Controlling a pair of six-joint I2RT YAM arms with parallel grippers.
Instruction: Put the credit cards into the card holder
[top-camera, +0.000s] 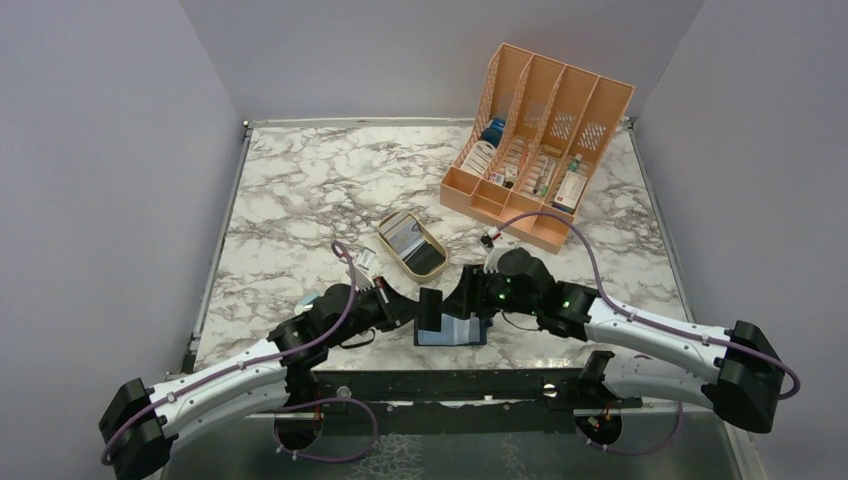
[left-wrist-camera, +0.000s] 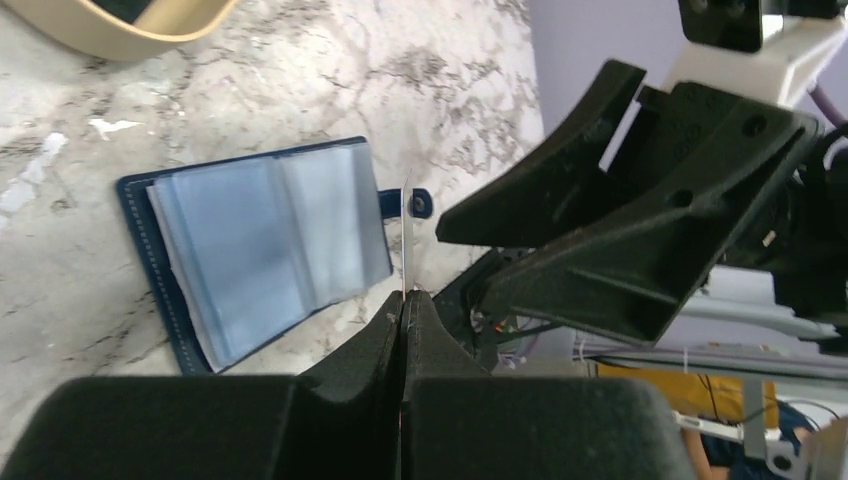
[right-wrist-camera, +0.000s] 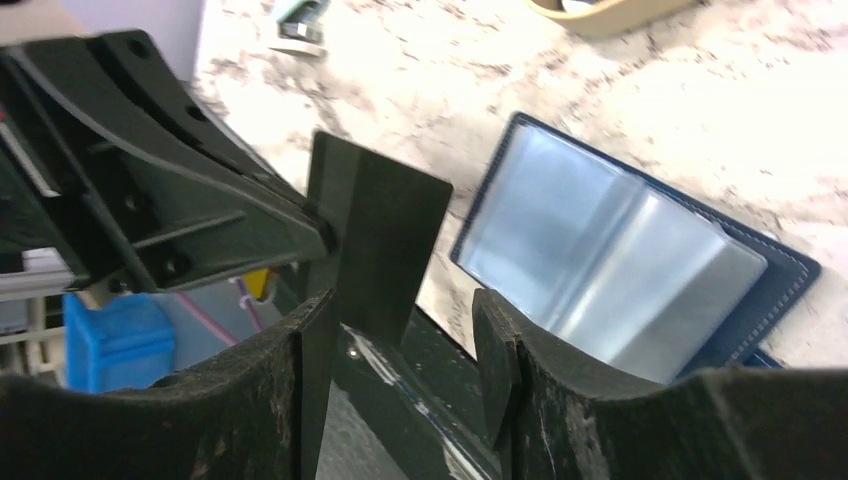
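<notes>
A dark card (top-camera: 430, 310) stands upright between my grippers, held by my left gripper, which is shut on it; it shows edge-on in the left wrist view and face-on as a black rectangle (right-wrist-camera: 385, 240) in the right wrist view. My right gripper is open, facing the card with nothing between its fingers. Below lies the card holder (left-wrist-camera: 255, 250), open, with translucent sleeves on a dark blue cover.
A tan oval tray (top-camera: 437, 243) with cards lies behind the holder. A peach organizer (top-camera: 505, 215) with bottles and small items stands at the back right. The left and back of the marble table are largely clear.
</notes>
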